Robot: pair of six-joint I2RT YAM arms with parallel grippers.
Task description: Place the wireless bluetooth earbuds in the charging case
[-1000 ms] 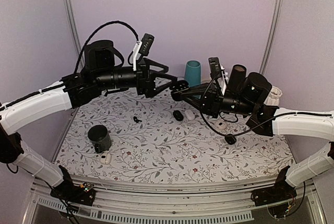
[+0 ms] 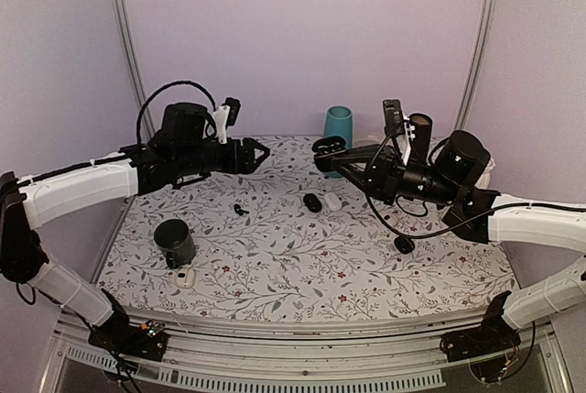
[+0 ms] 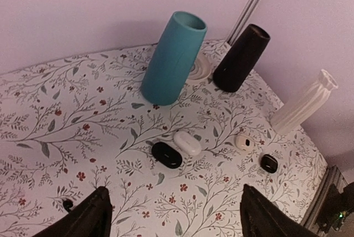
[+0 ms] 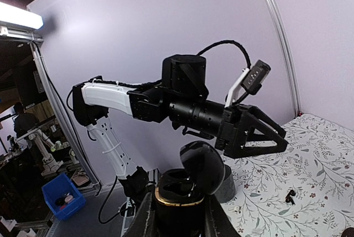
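Note:
The black charging case (image 4: pixel 180 184) is raised above the table with its lid (image 4: pixel 204 165) swung up. My right gripper (image 2: pixel 344 160) is shut on the case's lower body. Its slots cannot be made out clearly. My left gripper (image 2: pixel 258 155) is held in the air at the left, apart from the case. In the left wrist view the fingers (image 3: pixel 88 215) stand apart with nothing between them. Two small black earbuds lie together on the patterned tabletop, below and in front of the left gripper; they also appear (image 4: pixel 290 195) in the right wrist view.
Mid-table lie a black oval case (image 3: pixel 166 154) and a white one (image 3: pixel 187 143). A teal cup (image 3: pixel 174 57) and a black cup (image 3: pixel 241 58) stand behind. A dark mug (image 2: pixel 174 243) and a small white item (image 2: pixel 185 278) sit front left. The front middle is clear.
My left gripper was beside the case; it has moved left and downward, away from it. The right gripper has shifted a little to the right, still holding the open case.

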